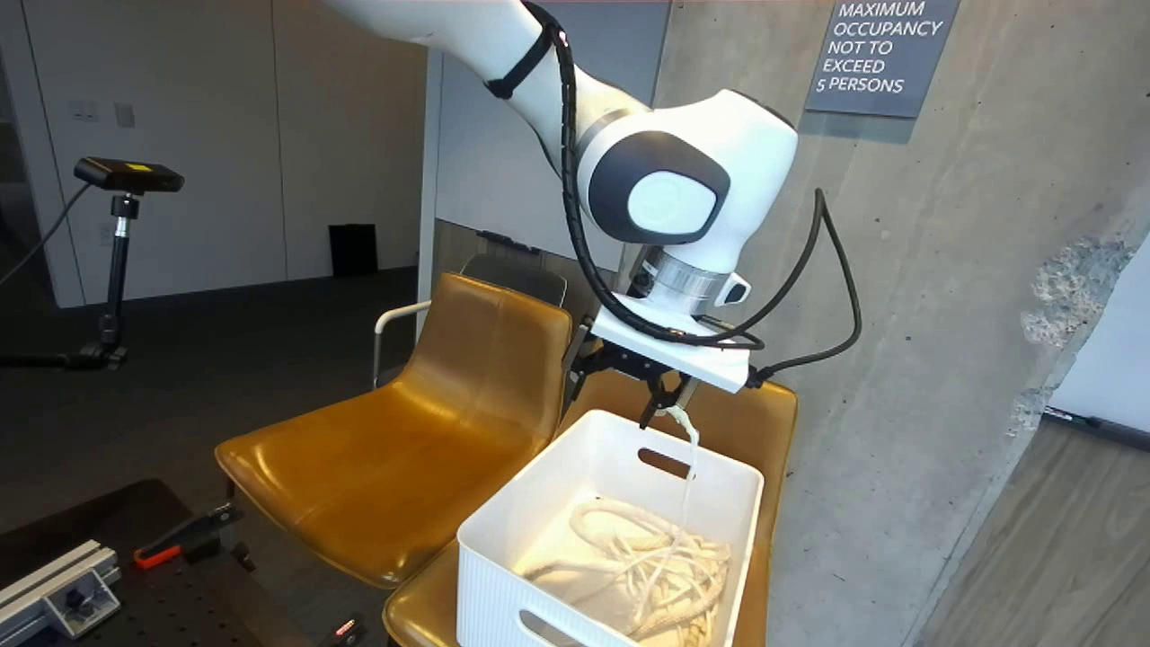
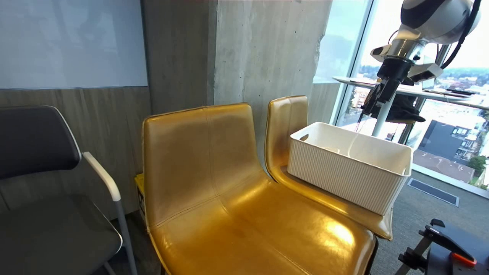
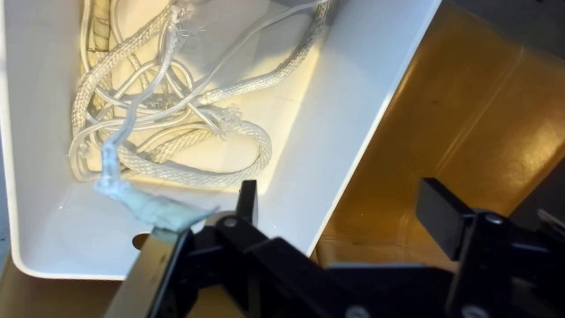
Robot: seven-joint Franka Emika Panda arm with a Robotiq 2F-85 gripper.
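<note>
My gripper is open, with a wide empty gap between its fingers in the wrist view. A white rope (image 3: 135,108) with a pale, taped-looking end (image 3: 151,206) hangs on the outer side of the left finger, by its metal link, not between the pads. From there the rope runs down into the white bin (image 1: 507,582). In exterior view 1 the gripper (image 1: 612,404) is above the bin's far end, with the rope's end (image 1: 679,415) at its right finger. Several coiled ropes (image 1: 658,571) lie tangled on the bin floor.
The bin stands on a tan chair (image 2: 337,208), beside another tan chair (image 1: 410,431). A concrete wall (image 1: 916,323) rises behind. At lower left of exterior view 1 is a dark table (image 1: 205,604) with tools.
</note>
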